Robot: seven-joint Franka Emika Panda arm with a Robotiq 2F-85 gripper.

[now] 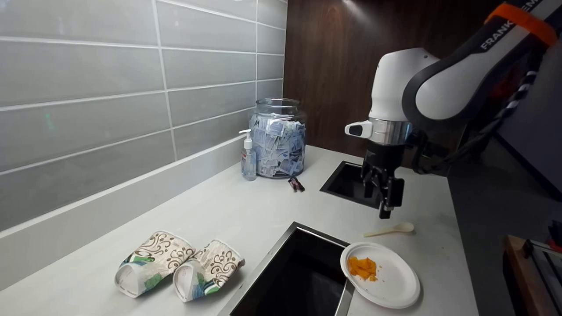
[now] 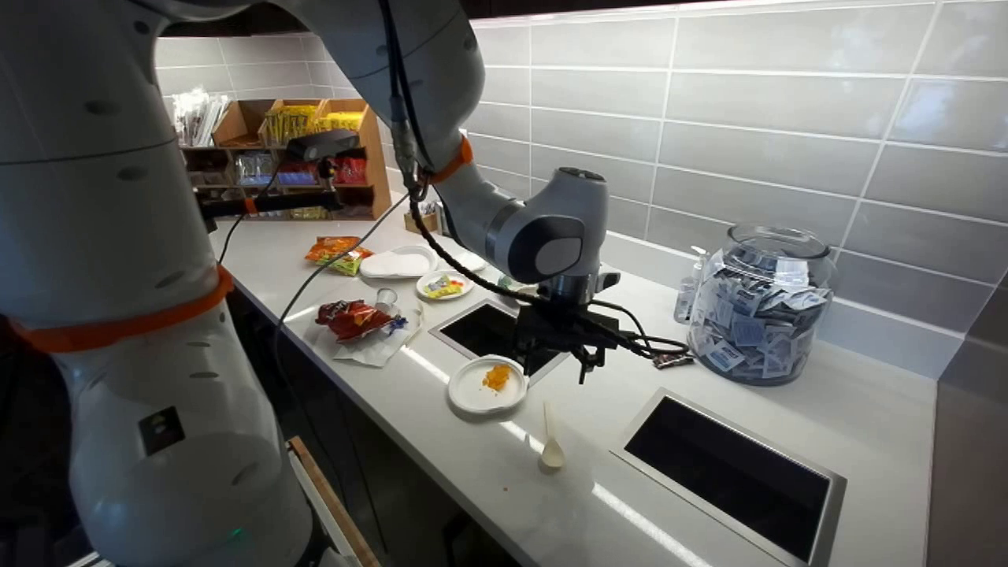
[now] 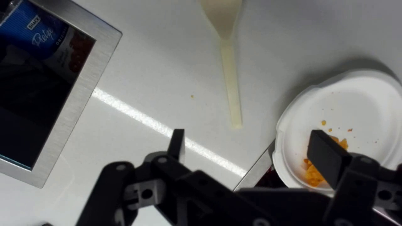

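A pale spoon [image 1: 403,227] lies flat on the counter, apart from the white plate [image 1: 395,281]. Orange crumbled food [image 1: 363,268] sits on that plate. Above the counter hangs my gripper, its fingers wide apart and nothing between them. From the wrist camera, the spoon's handle [image 3: 230,83] points down towards the gap between the fingers, with the bowl at the top edge. One finger [image 3: 327,156] covers part of the food in that view. Exterior view 2 has the spoon [image 2: 552,452] to the right of the plate.
Two dark recessed bins lie on either side, the near bin [image 1: 300,274] beside the plate and the far bin [image 1: 345,181]. A glass jar [image 1: 278,145] of packets and a pump bottle [image 1: 248,160] stand by the wall. Two patterned cups [image 1: 158,263] lie at front left.
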